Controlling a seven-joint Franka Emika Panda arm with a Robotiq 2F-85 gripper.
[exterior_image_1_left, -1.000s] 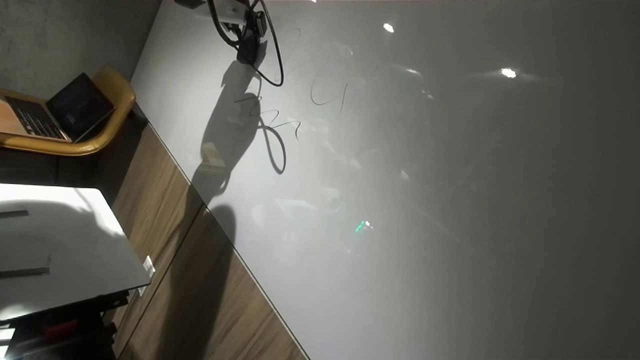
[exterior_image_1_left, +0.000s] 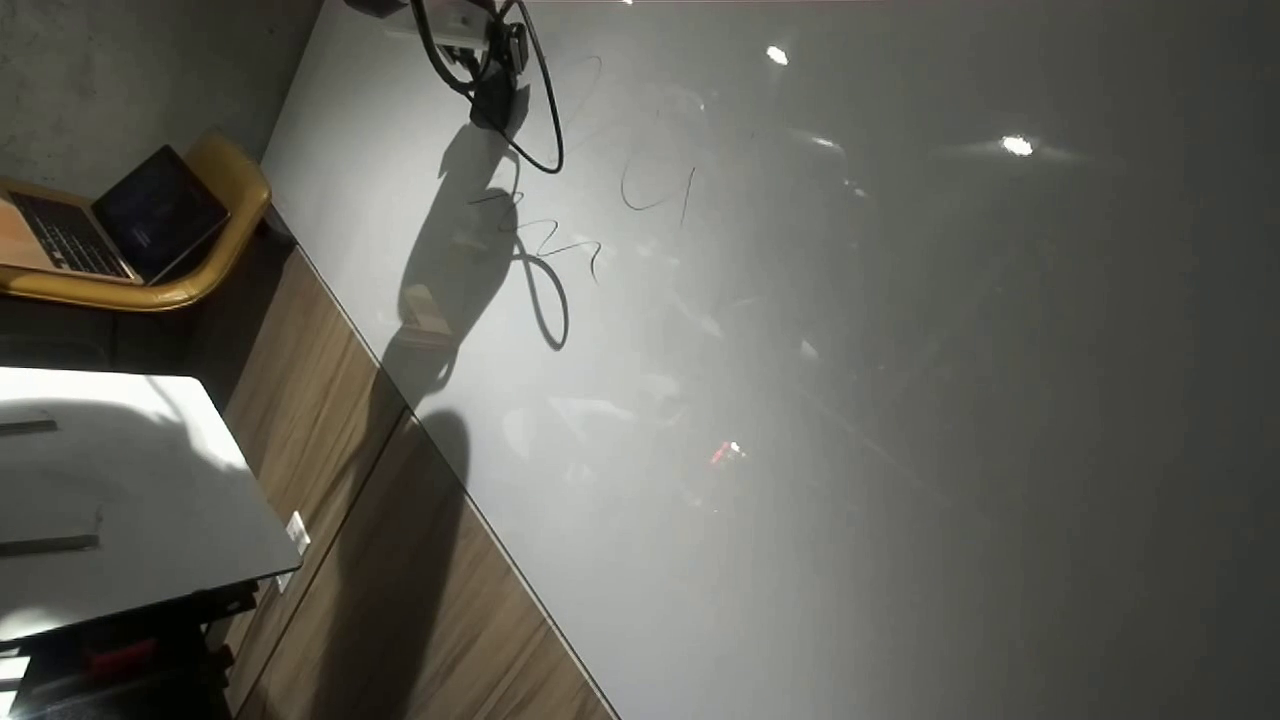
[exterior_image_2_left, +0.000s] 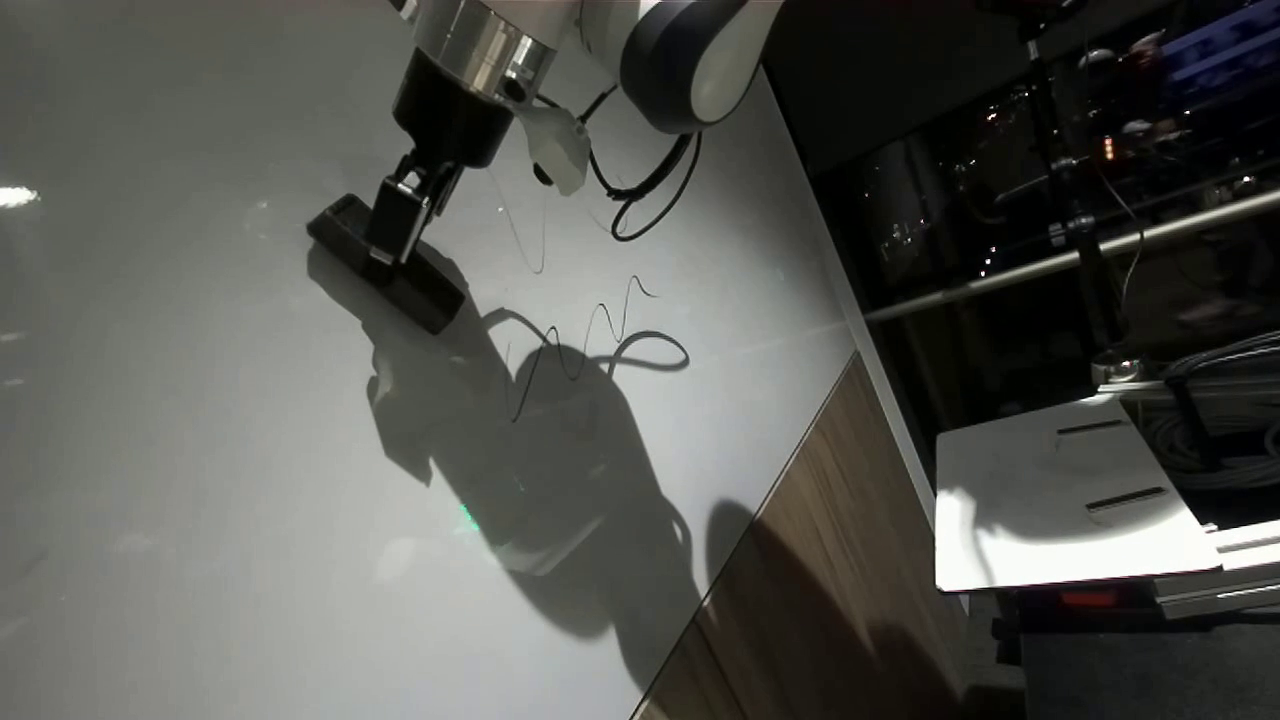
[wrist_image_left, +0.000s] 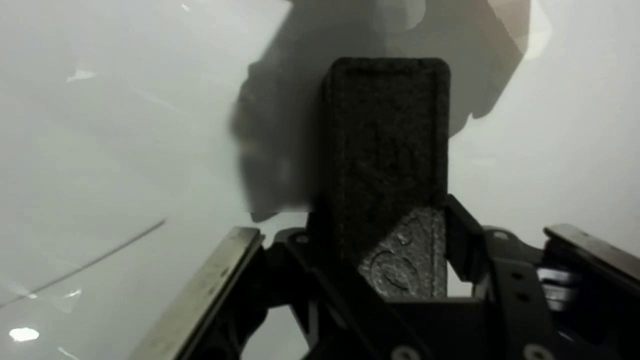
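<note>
A black block-shaped eraser (exterior_image_2_left: 422, 293) is gripped against or just off the whiteboard (exterior_image_2_left: 240, 480); contact cannot be told. My gripper is shut on it, one finger at each long side in the wrist view. Embossed marks show on the eraser's lit end. Thin dark pen strokes (exterior_image_2_left: 606, 314) run across the board beside the arm's shadow. Exterior view 1 has more strokes (exterior_image_1_left: 642, 206) right of and below the gripper (exterior_image_1_left: 489, 98), plus a wavy line partly in shadow. One faint straight stroke (wrist_image_left: 90, 264) lies left of the gripper in the wrist view.
Wood panelling (exterior_image_1_left: 360, 480) borders the board's lower edge. A small white table (exterior_image_1_left: 132, 492) and a yellow chair (exterior_image_1_left: 234, 198) with a laptop (exterior_image_1_left: 156, 216) stand off to the side. Black cables (exterior_image_2_left: 654, 186) loop from the arm. Most of the board is clear.
Gripper, cable and their shadow have shifted very slightly left in exterior view 1. The pen strokes there look the same. A small reflection on the board turned from green to red.
</note>
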